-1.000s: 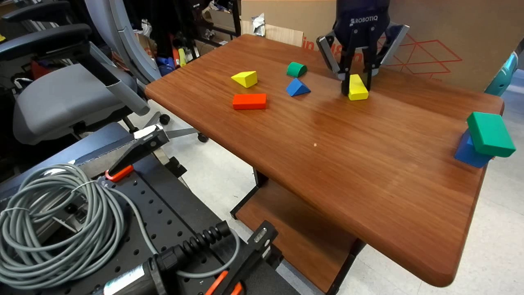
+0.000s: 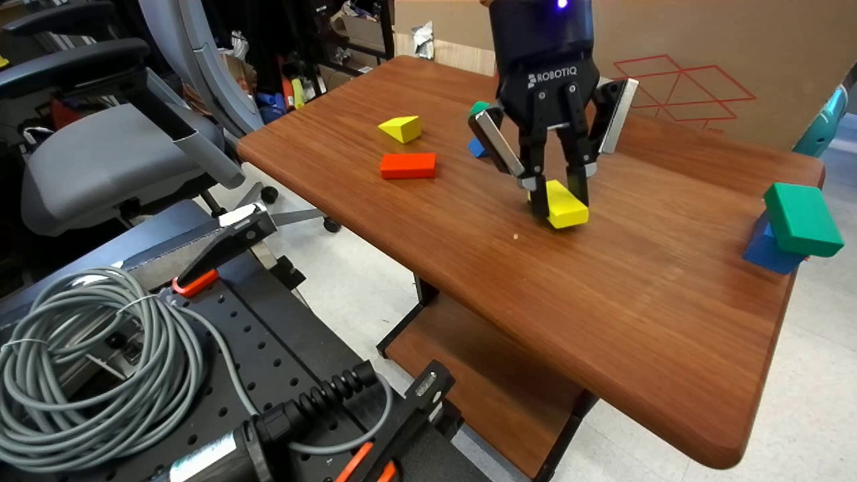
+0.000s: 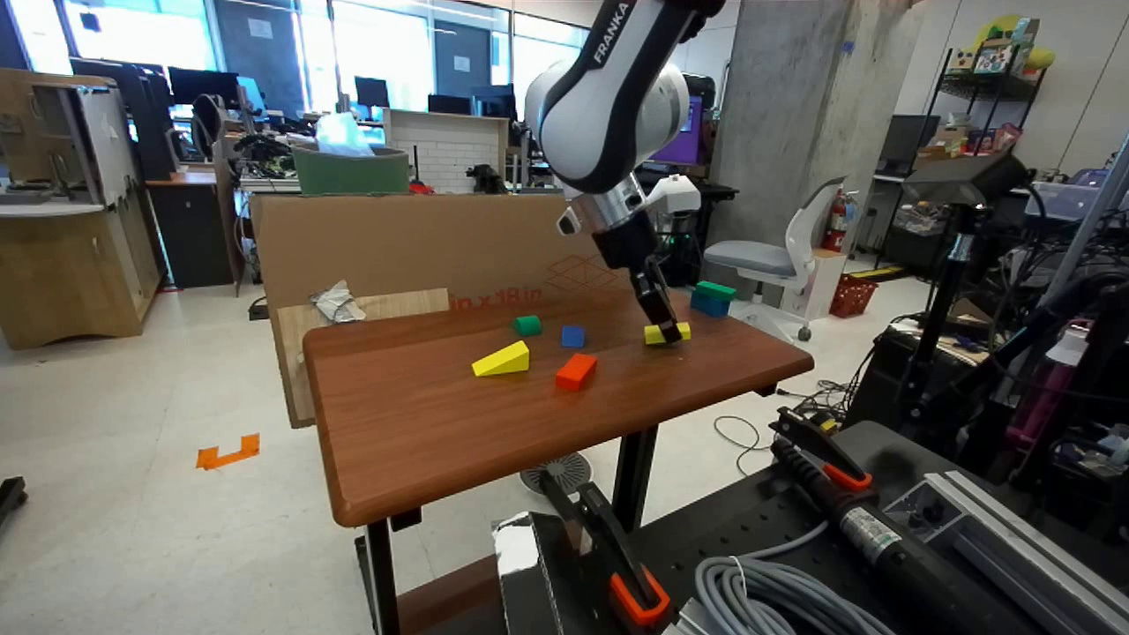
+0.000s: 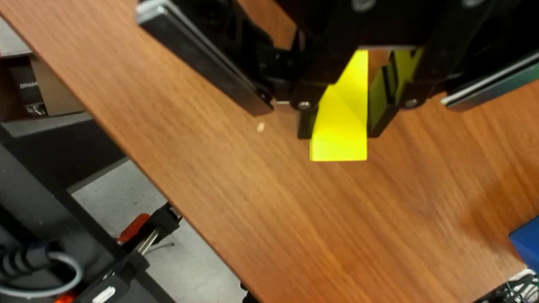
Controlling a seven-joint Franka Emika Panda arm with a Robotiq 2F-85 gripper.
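My gripper [image 2: 560, 201] is shut on a yellow block [image 2: 567, 205], low over the middle of the wooden table [image 2: 643, 273]. In the wrist view the yellow block [image 4: 339, 134] sits between both fingers, its end sticking out past the fingertips. Exterior view 2 shows the same block [image 3: 680, 332] at the tip of the gripper. Whether its underside touches the tabletop, I cannot tell.
Left of the gripper lie a red block [image 2: 408, 166], a yellow wedge [image 2: 402, 128], a blue block [image 3: 572, 337] and a green piece [image 3: 527, 324]. A green block [image 2: 803, 218] rests on a blue one [image 2: 768, 248] at the right edge. The front tabletop is clear.
From the back of the table, my gripper has come forward and a little left with the yellow block in it. It now partly covers the blue and green pieces.
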